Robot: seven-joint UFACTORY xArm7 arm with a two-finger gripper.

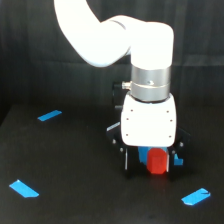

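My gripper is low over the dark table at right of centre, pointing down. Its two fingers stand apart, one on each side of a small red piece. The red piece lies toward the right finger, and a gap shows on the left. Behind the red piece is something blue, largely hidden by the white hand. Whether the red and blue parts touch cannot be told. A small blue bit shows right of the fingers.
Blue tape strips mark the black table: one at back left, one at front left and one at front right. The table between them on the left and in front is clear. A dark curtain hangs behind.
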